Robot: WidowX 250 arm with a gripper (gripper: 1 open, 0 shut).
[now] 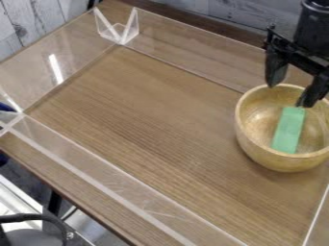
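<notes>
My gripper (291, 81) is at the upper right, its two black fingers open and pointing down over the rim of a light wooden bowl (257, 135). The bowl holds a green rectangular object (290, 130) lying in its bottom. Nothing shows between the fingers.
The wooden tabletop (141, 125) is mostly clear to the left of the bowl. Clear plastic strips run along its left and front edges, with a clear bracket (117, 29) at the back. A dark cable-like object (33, 226) sits at the lower left, off the table.
</notes>
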